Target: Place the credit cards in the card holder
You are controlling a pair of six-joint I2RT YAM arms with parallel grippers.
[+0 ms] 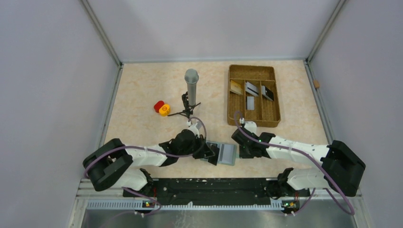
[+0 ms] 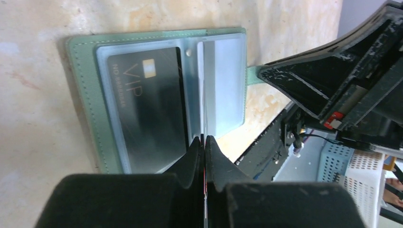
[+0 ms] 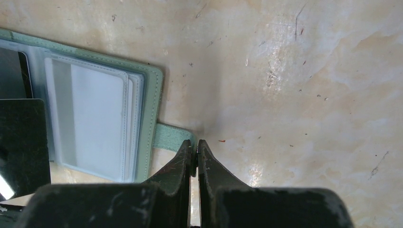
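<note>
A green-bordered card holder lies open on the table between my arms, with clear plastic pockets. A black VIP card sits in its left-hand pocket; the pocket on the right looks pale and empty. My left gripper is shut on a thin black card, which appears almost edge-on in the left wrist view, above the gap between the pockets. At the holder's right side, my right gripper is shut on the green strap.
Toward the back right stands a brown compartment tray with several cards inside. A grey stand rises behind my left arm, beside a red piece and a yellow piece. Bare tabletop lies right of the holder.
</note>
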